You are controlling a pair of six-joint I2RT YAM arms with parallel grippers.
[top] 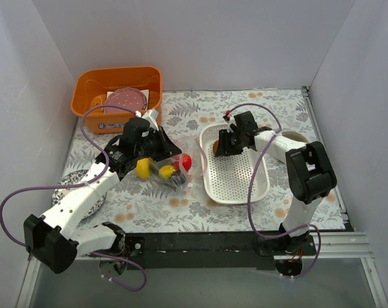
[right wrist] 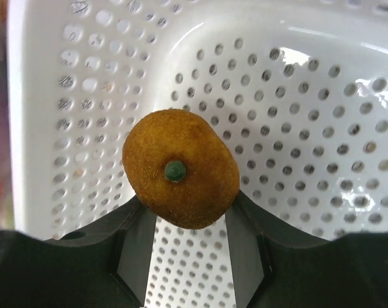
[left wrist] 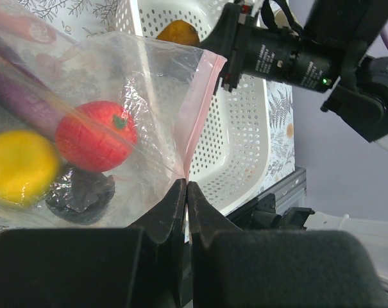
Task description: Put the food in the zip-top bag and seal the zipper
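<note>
The clear zip top bag (left wrist: 161, 83) lies on its side with its pink zipper edge raised. My left gripper is shut on the lower end of that edge. Inside the bag show a red tomato-like food (left wrist: 97, 136), a yellow food (left wrist: 22, 167), a dark wrapped item (left wrist: 80, 194) and a long purple one (left wrist: 20, 96). An orange-brown fruit with a green stem (right wrist: 181, 168) sits between the fingertips of my right gripper, shut on it. Fruit and gripper are over the left side of the white perforated basket (top: 235, 183).
At the back left stands an orange bin (top: 117, 77) with a pinkish round item in it. A patterned plate (top: 75, 186) lies at the left, partly under my left arm. Behind my right arm is a tan round item (top: 295, 136). The basket is otherwise empty.
</note>
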